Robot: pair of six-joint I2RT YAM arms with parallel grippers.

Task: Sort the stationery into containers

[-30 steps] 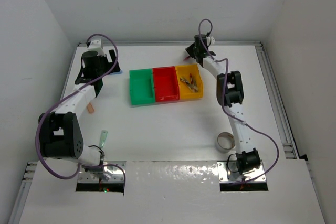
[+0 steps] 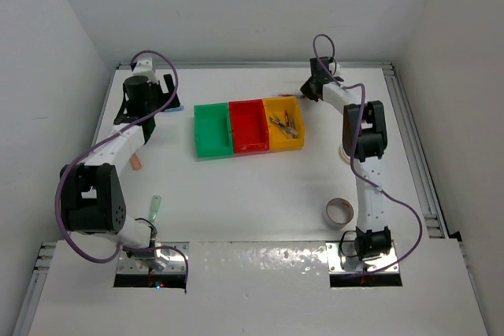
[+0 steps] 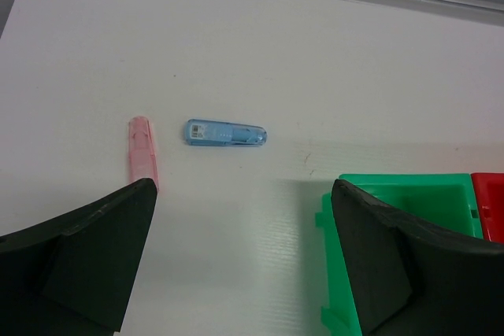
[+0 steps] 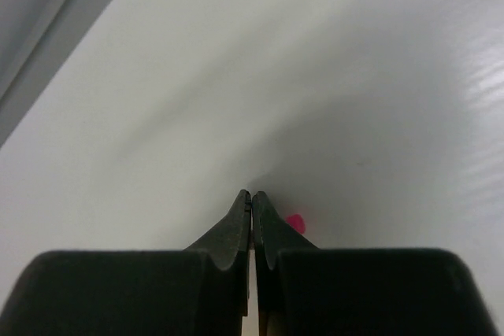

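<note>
A green bin, a red bin and a yellow bin holding several items stand mid-table. My right gripper is shut at the table right of the yellow bin, a small pink piece by its tips; whether it holds anything is unclear. In the top view a thin red item lies behind the yellow bin. My left gripper is open above the table, left of the green bin, over a blue item and a pink item.
An orange piece and a pale green item lie on the left. A cylindrical container stands near the front right. The front middle is clear.
My right gripper has moved rightward and slightly forward, away from behind the yellow bin. The left arm has barely moved.
</note>
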